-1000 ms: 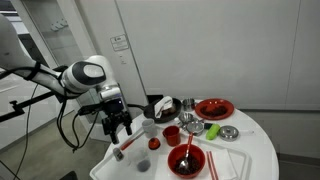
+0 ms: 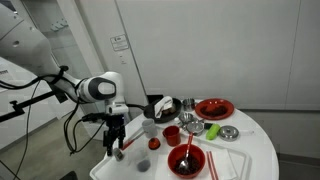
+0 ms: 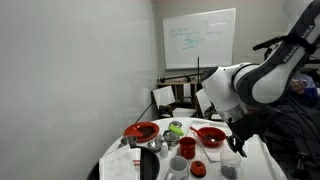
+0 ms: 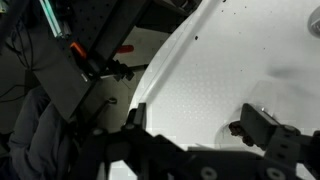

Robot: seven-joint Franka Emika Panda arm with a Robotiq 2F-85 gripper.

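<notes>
My gripper stands open over the white table, its two dark fingers well apart in the wrist view. A clear cup (image 4: pixel 232 137) with something dark in it lies close to the right-hand finger, partly covered by it. Nothing shows clamped between the fingers. In exterior view 1 the gripper (image 2: pixel 116 143) is low at the table's left side, right by a small dark-and-clear item (image 2: pixel 118 154). Exterior view 2 has the clear cup (image 3: pixel 230 166) below the gripper; whether they touch, I cannot tell.
A red bowl (image 2: pixel 186 160) with a utensil, a red mug (image 2: pixel 171 134), a white mug (image 2: pixel 149 128) and a tomato-like red item (image 2: pixel 154 144) stand to the right. Farther back are a dark pan (image 2: pixel 176 106) and a red plate (image 2: pixel 214 109). The table's edge (image 4: pixel 150 75) runs close by.
Over the last second my gripper has come down and slightly left toward the small item at the table's left side. The tableware has stayed put.
</notes>
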